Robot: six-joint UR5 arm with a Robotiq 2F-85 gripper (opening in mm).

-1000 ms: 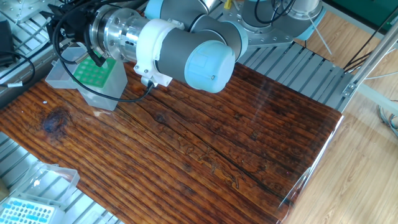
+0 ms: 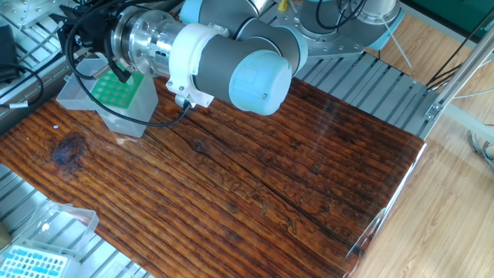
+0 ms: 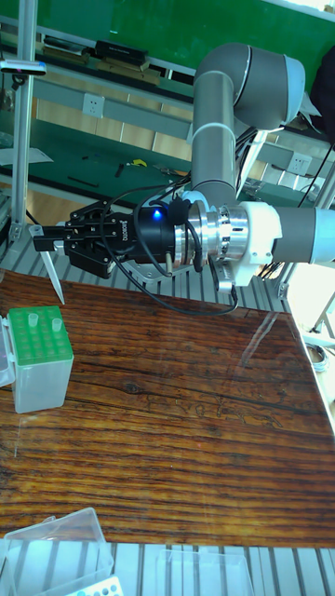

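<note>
In exterior view 3, my gripper (image 3: 47, 238) points left, above and behind the tip box, and is shut on a slim white pointed tip (image 3: 54, 278). This tip hangs slightly slanted, its narrow end down and clear of the box. A frosted box (image 3: 42, 387) with a green perforated top (image 3: 40, 343) stands on the wooden table, its clear lid (image 2: 77, 94) open to the side. Two pale tips stick up from the green top. Exterior view 2 shows the gripper's dark body at the upper left, but cables and the arm hide its fingertips.
Most of the wooden table (image 2: 255, 185) is bare. At the near left, a white rack with blue spots (image 2: 35, 262) and an open clear lid (image 2: 65, 224) lie past the table's edge. A black cable (image 2: 85, 89) loops from the arm in front of the box.
</note>
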